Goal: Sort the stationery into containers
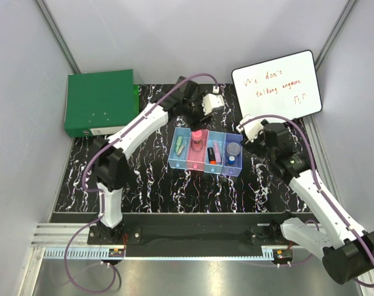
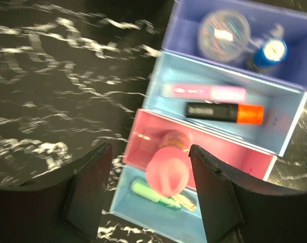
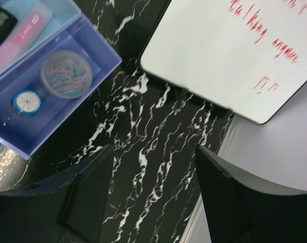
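Note:
In the left wrist view, a pink-capped bottle stands in the pink compartment. My left gripper is open above it, the cap showing between its fingers and nearer the right one. A light blue compartment holds a green stick and a small pale item. Another light blue compartment holds a pink marker and a black-and-orange tube. In the right wrist view, a round tub of clips and a blue-rimmed item sit in the violet compartment. My right gripper is open over bare table.
A whiteboard with red writing leans at the back right. A green box file lies at the back left. The dark marbled table is clear in front of the containers and to their left.

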